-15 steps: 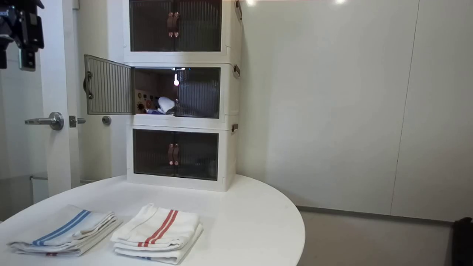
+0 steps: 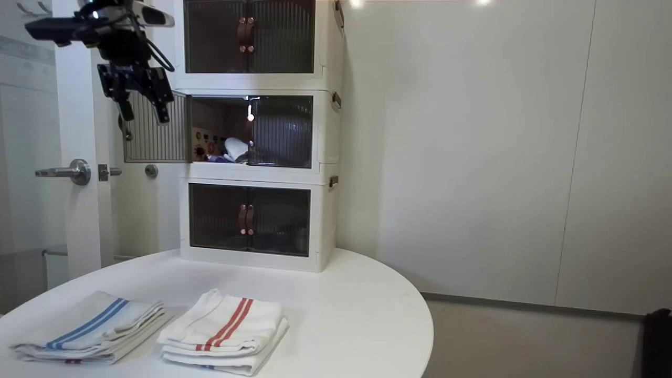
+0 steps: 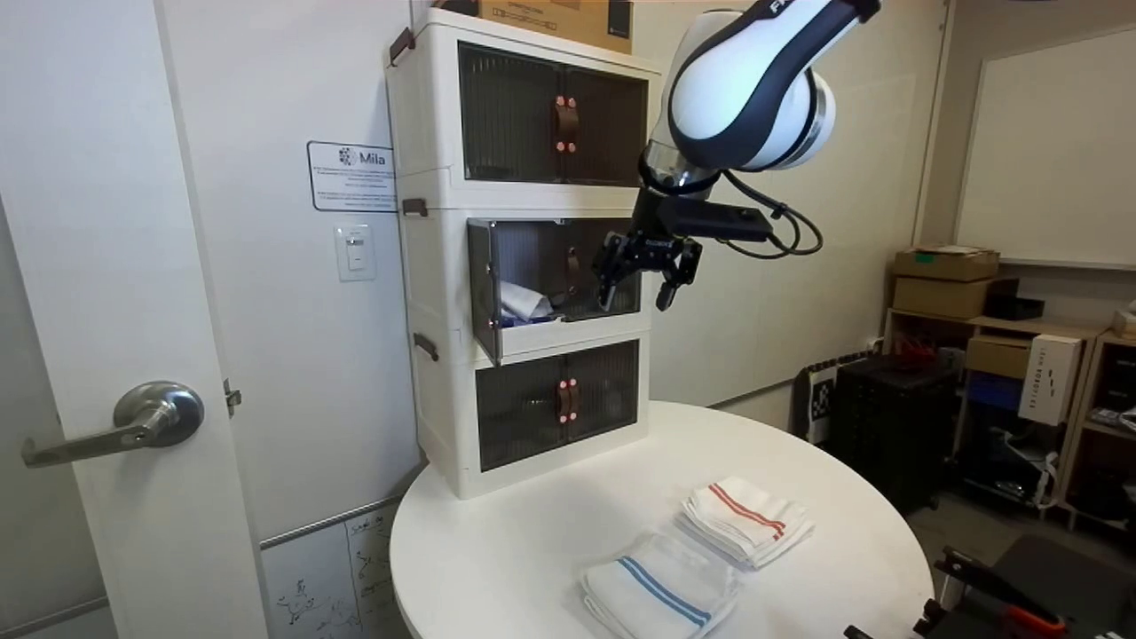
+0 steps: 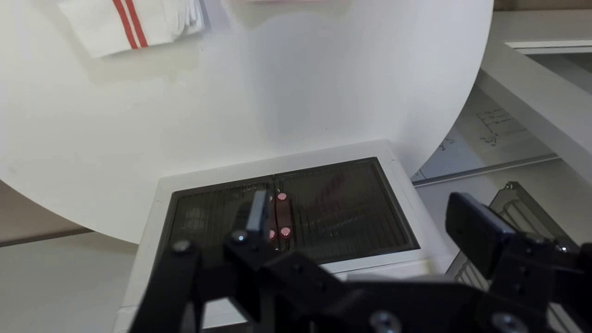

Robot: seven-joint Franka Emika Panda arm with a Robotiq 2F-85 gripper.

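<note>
My gripper (image 2: 145,117) hangs in the air, open, with nothing between its fingers. In exterior view 1 it overlaps the swung-out left door (image 2: 170,142) of the middle cabinet. Exterior view 2 has the gripper (image 3: 636,303) in front of that cabinet's closed right door. Inside the open left half lies a rolled white item (image 3: 524,300), partly hidden. On the table are two folded cloth stacks, one with blue stripes (image 2: 88,324) and one with red stripes (image 2: 230,324). In the wrist view, the lower cabinet's closed doors (image 4: 344,211) show beyond the widely parted fingers (image 4: 258,213).
Three white cabinets are stacked at the back of the round white table (image 2: 359,315); the top one (image 2: 280,38) is closed. Right of the stack, the tabletop is bare. A room door with a lever handle (image 3: 122,426) stands to the left.
From the left edge of exterior view 1, my gripper has moved right and somewhat lower, and now overlaps the open cabinet door. Cabinets and cloths have not moved.
</note>
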